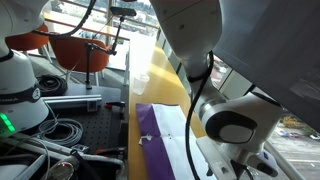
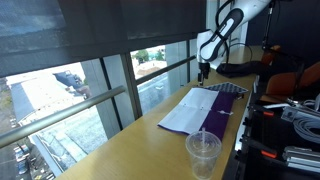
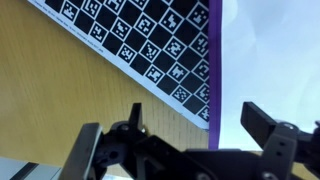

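Observation:
My gripper stands open in the wrist view, its two dark fingers wide apart with nothing gripped between them. Under it lie a bare strip of wooden table (image 3: 95,100), a black-and-white marker board (image 3: 150,40) and a white sheet with a purple edge (image 3: 265,65). In exterior view 2 the same white-and-purple sheet (image 2: 190,110) is spread on the table, with the white arm (image 2: 210,47) at its far end. Exterior view 1 shows the sheet (image 1: 160,120) partly covered by the arm.
A clear plastic cup (image 2: 203,155) stands at the near end of the table. Windows (image 2: 95,100) run along one side. Bare tabletop (image 2: 110,150) lies left of the sheet. An orange chair (image 1: 80,50) is off the table's far side in exterior view 1.

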